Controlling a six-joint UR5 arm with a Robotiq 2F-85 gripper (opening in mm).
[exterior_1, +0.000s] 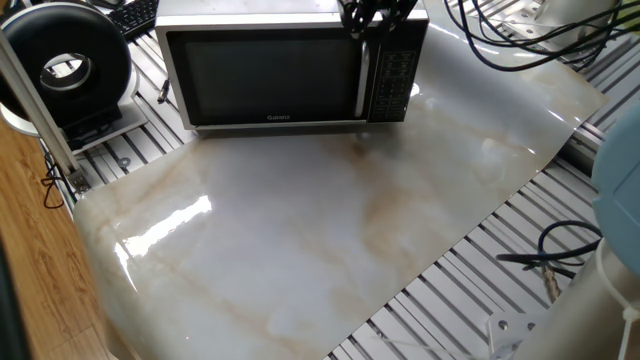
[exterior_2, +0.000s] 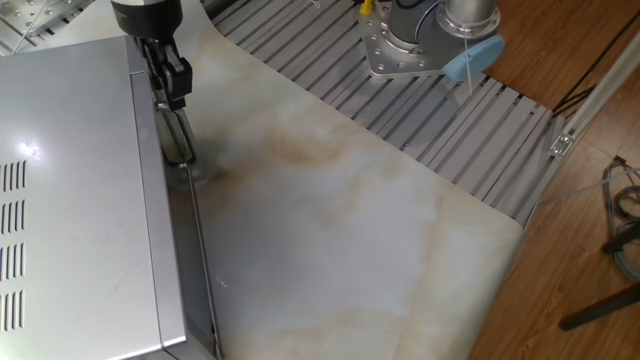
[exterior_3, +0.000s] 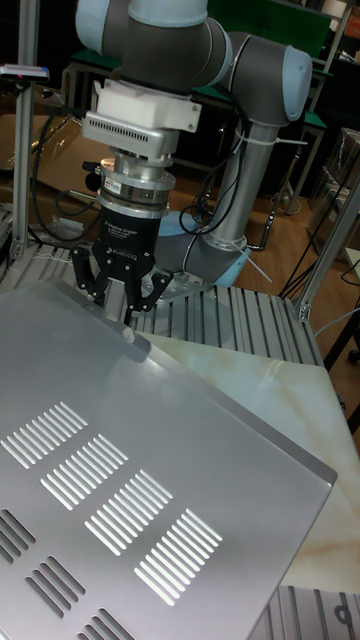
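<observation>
The closed microwave stands at the back of the marbled sheet, with its dark door facing exterior view 1. A vertical silver door handle runs beside the control panel. My black gripper points down at the handle's upper end, cut off by the top edge of that view. Exterior view 2 shows the gripper just above and in front of the handle; contact cannot be told. In exterior view 3 the gripper has its fingers spread apart, their tips partly behind the microwave's top edge.
Clear marbled sheet lies in front of the door. A round black object on a stand is left of the microwave. Black cables hang at upper right. My arm's base is bolted to the slatted table.
</observation>
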